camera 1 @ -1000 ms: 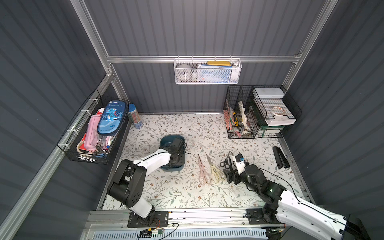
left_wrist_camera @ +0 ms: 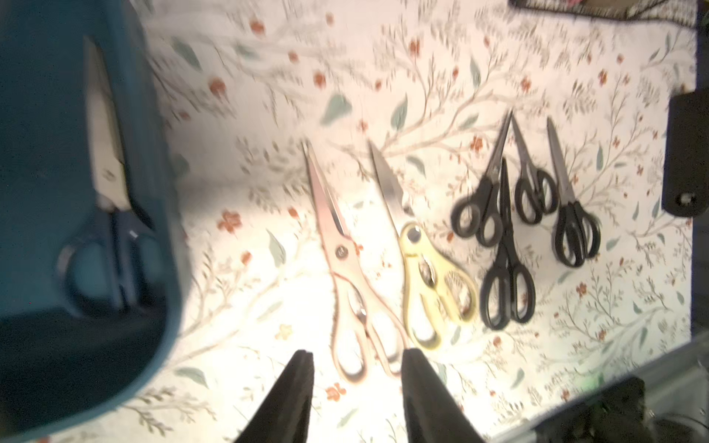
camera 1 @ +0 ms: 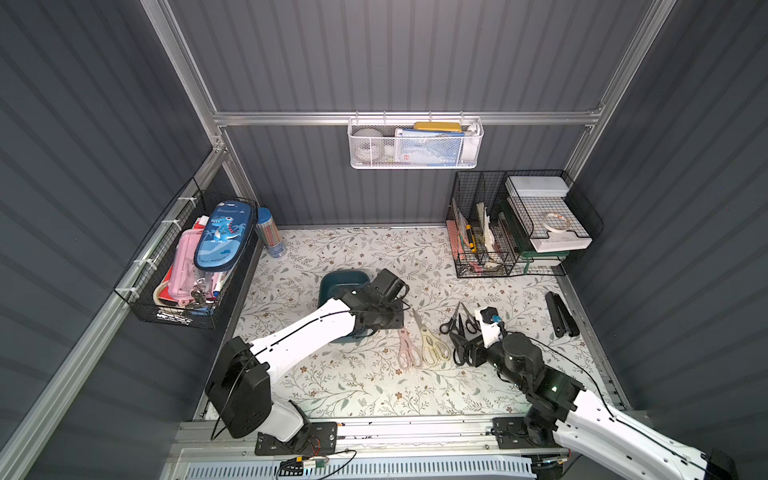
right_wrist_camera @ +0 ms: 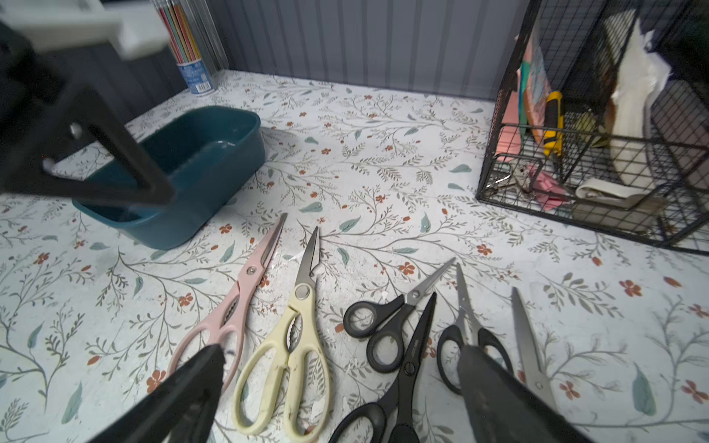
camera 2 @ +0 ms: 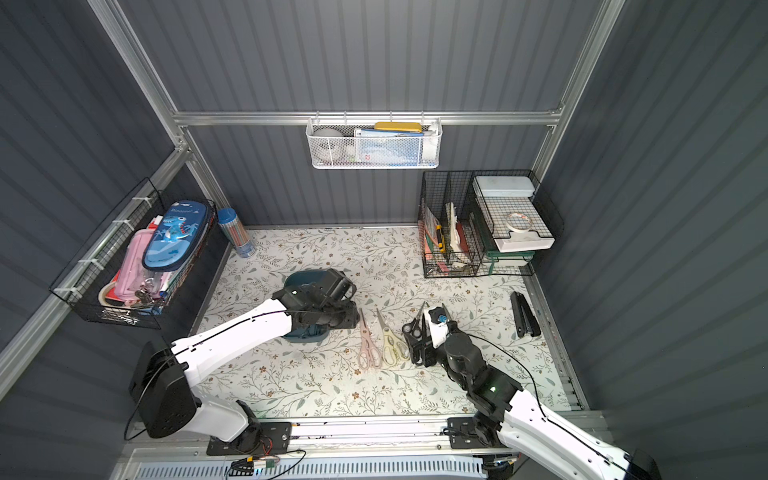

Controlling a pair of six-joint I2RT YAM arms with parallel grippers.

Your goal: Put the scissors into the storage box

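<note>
The teal box (right_wrist_camera: 214, 177) holds dark-blue-handled scissors (left_wrist_camera: 110, 184). My left gripper, open with nothing between its fingers, hangs beside it above the pink scissors (left_wrist_camera: 347, 280), with yellow scissors (left_wrist_camera: 435, 288) to their right. Further right lie several black scissors (left_wrist_camera: 506, 265). My right gripper is open, low at these black scissors; in the top views it partly hides them, and the left arm partly hides the box.
A wire organizer (camera 1: 520, 264) stands at back right, a cup of pencils (camera 1: 270, 240) at back left, a black stapler (camera 1: 560, 316) at right. The back middle is clear. A full basket (camera 1: 176, 312) hangs left.
My left gripper has risen out from over the box and moved right toward the pink scissors. The right arm has shifted slightly.
</note>
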